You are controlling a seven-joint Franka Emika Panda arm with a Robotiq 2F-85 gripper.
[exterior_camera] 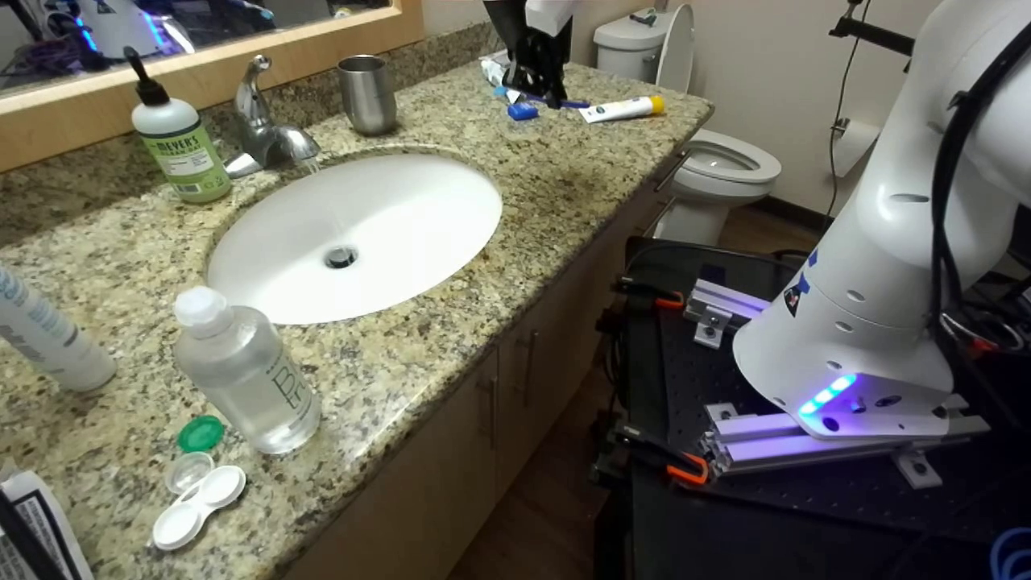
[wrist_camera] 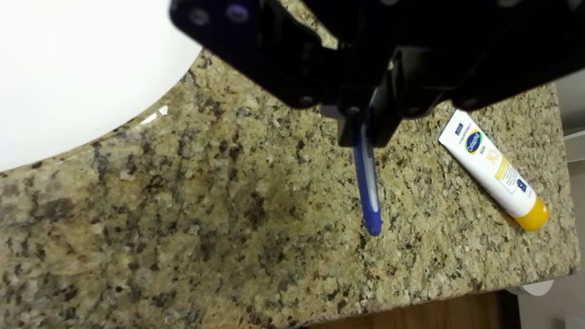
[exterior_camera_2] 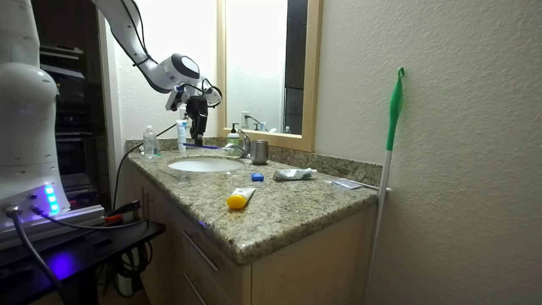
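A slim blue stick point(wrist_camera: 366, 175), which looks like a toothbrush, is clamped in my gripper. Its rounded handle end points toward the counter's front edge in the wrist view; the fingers cover its middle. From the side, the blue handle point(exterior_camera_2: 211, 147) lies roughly level above the counter, and a pale end shows on the faucet side. My gripper point(exterior_camera_2: 198, 142) points down, shut on the stick. In the first exterior view, the gripper point(exterior_camera: 553, 97) appears at the counter's far end, near a small blue cap-like object point(exterior_camera: 523, 111).
A white tube with a yellow cap point(exterior_camera: 623, 109) lies near the counter's right end. A crumpled tube point(exterior_camera_2: 293, 174) rests toward the wall. The white sink point(exterior_camera: 445, 198), faucet point(exterior_camera: 275, 142), steel cup point(exterior_camera: 367, 97) and soap bottle point(exterior_camera: 180, 145) stand farther along.
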